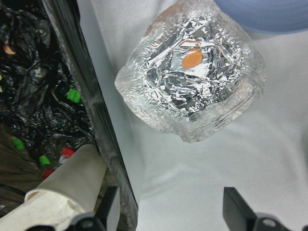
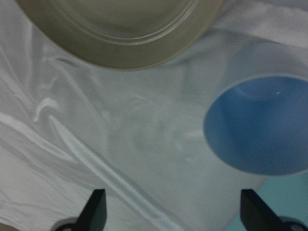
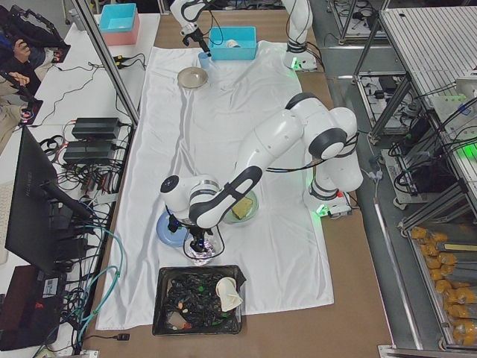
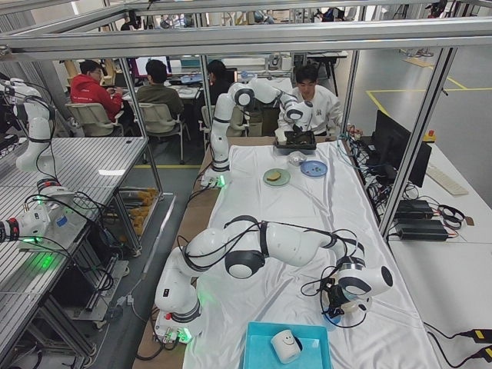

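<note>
My left gripper stands open above a crumpled foil piece (image 1: 192, 86) with an orange bit on it, beside the black lined bin (image 3: 179, 291). A white paper cup (image 1: 72, 183) lies in the bin among small scraps. A blue plate (image 4: 314, 168) and a green plate (image 4: 277, 176) holding a yellow item are nearby. At the other end of the cloth, my right gripper is open over the cloth near a blue cup (image 2: 255, 125) and a beige bowl (image 2: 120, 53).
A turquoise tray (image 4: 261, 346) holds a mug (image 4: 286, 346) beside the right arm. The middle of the white cloth (image 3: 216, 127) is clear. A monitor and cables line the side table.
</note>
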